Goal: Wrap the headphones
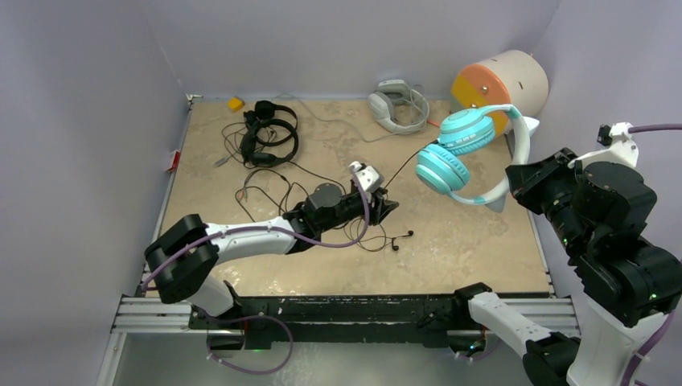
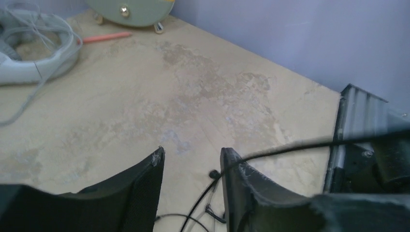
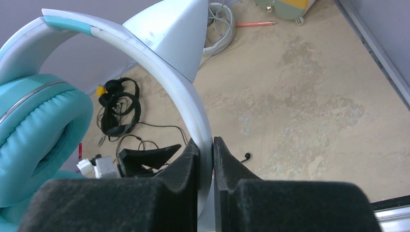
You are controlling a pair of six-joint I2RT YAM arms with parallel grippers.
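Note:
Turquoise-and-white headphones [image 1: 441,168] hang above the right side of the table. Their pale headband [image 3: 196,118] is pinched by my right gripper, which is shut on it. From an ear cup a thin black cable [image 1: 408,163] runs down-left to my left gripper [image 1: 388,206], over the table's middle. In the left wrist view the left gripper's fingers [image 2: 151,179] stand apart. There the cable [image 2: 285,150] crosses the right-hand finger and drops through the gap between them; neither finger visibly clamps it.
Black headphones [image 1: 277,143] with tangled cords lie at the left back, white ones [image 1: 400,122] at the back middle. Black earbuds [image 1: 395,247] lie close to the left gripper. An orange-and-beige cylinder [image 1: 515,76] fills the back right corner. The front right tabletop is clear.

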